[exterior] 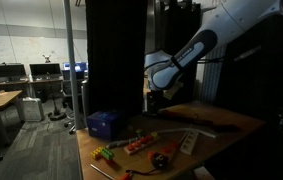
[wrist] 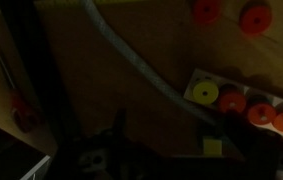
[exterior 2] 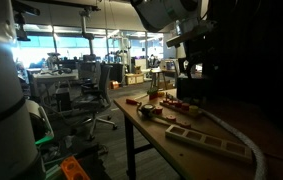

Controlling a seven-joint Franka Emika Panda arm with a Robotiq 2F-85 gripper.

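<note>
My gripper (exterior: pixel 155 103) hangs above the back part of the table in exterior view 1, clear of the objects below. In the wrist view the gripper is open, its dark fingers apart at the bottom of the frame. Beneath it a pale grey cord (wrist: pixel 141 66) runs diagonally over the dark tabletop. A light rack (wrist: pixel 203 77) holding yellow, red and orange round pieces lies at the right. Two loose red discs (wrist: pixel 255 17) are at the top right. Red-handled scissors (wrist: pixel 23 112) rest at the left, beyond a black strip (wrist: pixel 43 65).
On the table's left stands a blue box (exterior: pixel 104 124). Green and yellow pieces (exterior: pixel 103 153) and a dark round object (exterior: pixel 159 161) lie nearer the front. A slotted wooden tray (exterior 2: pixel 208 142) sits beside the cord in exterior view 2.
</note>
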